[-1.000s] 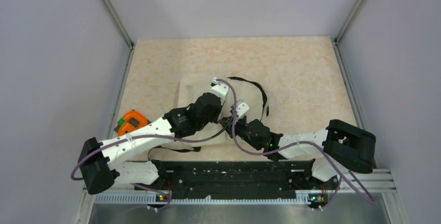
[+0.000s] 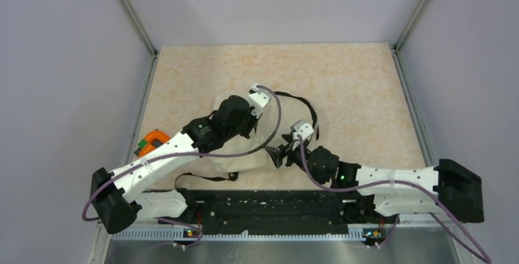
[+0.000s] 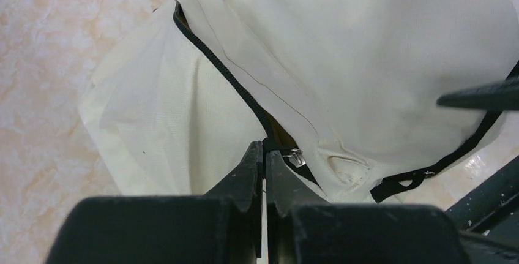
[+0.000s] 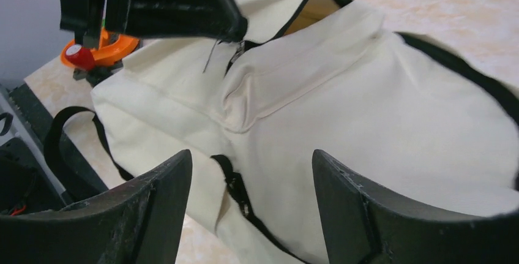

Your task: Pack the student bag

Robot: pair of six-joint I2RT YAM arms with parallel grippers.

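Observation:
A cream cloth bag (image 3: 379, 43) with black straps lies flat on the table, its black zipper (image 3: 226, 74) running across it with a narrow gap showing beneath the teeth. At the near end of that zipper, my left gripper is shut, its tips pinching the thin zipper pull beside the silver slider (image 3: 297, 157). My right gripper stands open above the near right part of the bag, nothing between its fingers. A folded corner of cloth and a black strap (image 4: 235, 187) lie beyond those fingers. The bag's inside is mostly hidden.
An orange and dark object (image 2: 151, 142) sits at the table's left edge. A loose black strap (image 2: 208, 178) reaches toward the front edge. The table (image 2: 361, 92) is bare behind and to the right of the bag.
My right gripper has moved right and toward the front, away from the left gripper, and its fingers have opened. The left arm has shifted only slightly.

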